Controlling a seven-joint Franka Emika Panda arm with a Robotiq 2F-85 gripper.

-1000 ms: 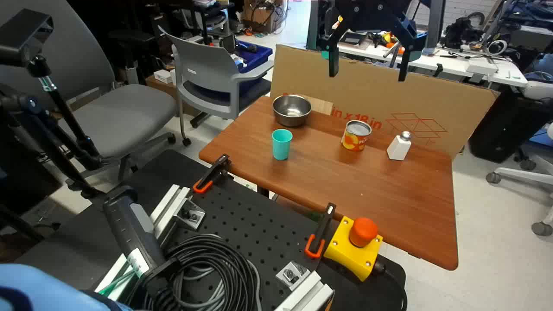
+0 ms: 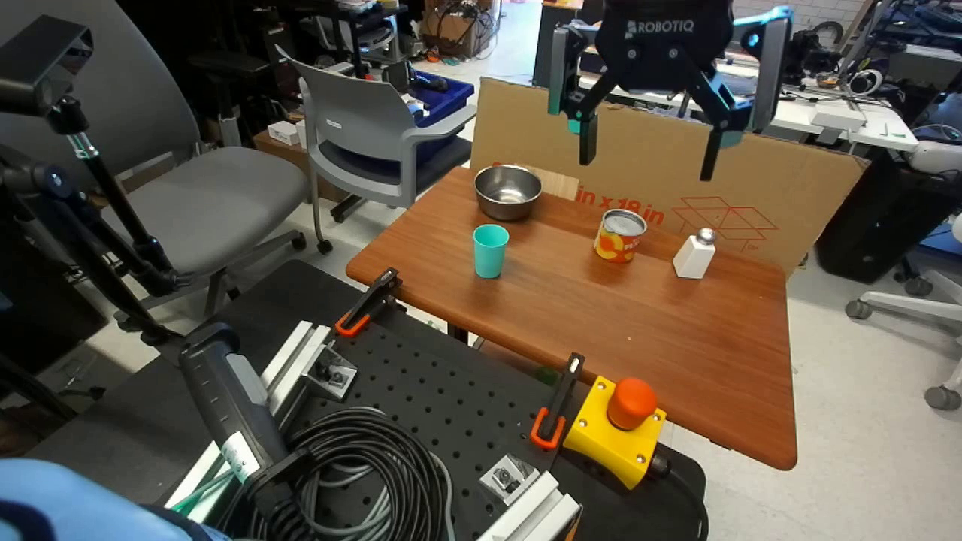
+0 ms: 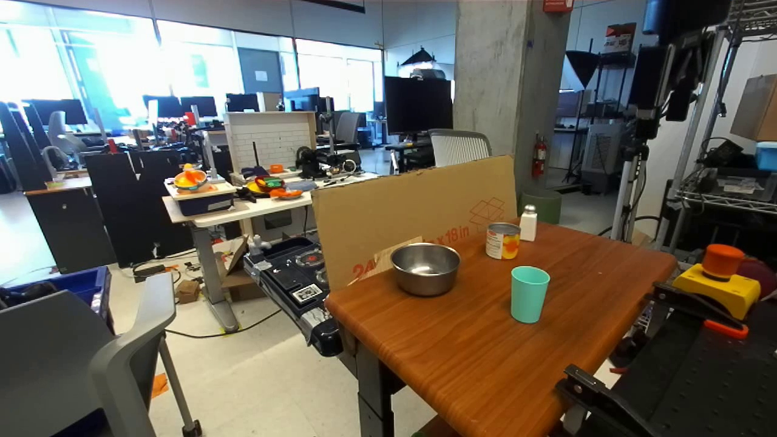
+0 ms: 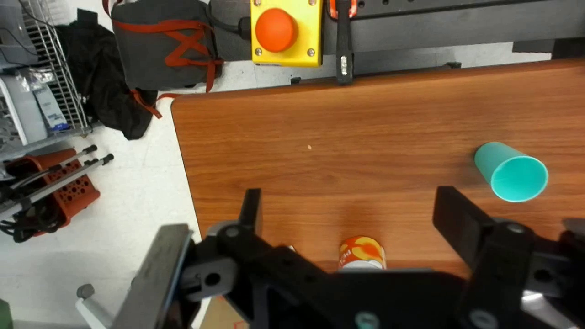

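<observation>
High above the table, my gripper (image 2: 647,162) is open, its two fingers wide apart and nothing between them. On the wooden table (image 2: 649,333) stand a steel bowl (image 2: 507,191), a teal cup (image 2: 489,251), a can with an orange fruit label (image 2: 619,236) and a white shaker with a metal top (image 2: 694,254). From the wrist, the can (image 4: 362,252) shows partly behind the gripper's body, and the cup (image 4: 513,172) lies off to the right. The gripper's body mostly hides the bowl and shaker there.
A cardboard sheet (image 3: 415,207) stands upright along the table's back edge. By the opposite edge sit a yellow box with a red button (image 2: 622,433) and black clamps (image 2: 559,401). The table's middle and the end beside the button box are bare.
My gripper has come lower and nearer to the exterior camera, staying open with its fingers appearing farther apart. The objects on the table have not moved.
</observation>
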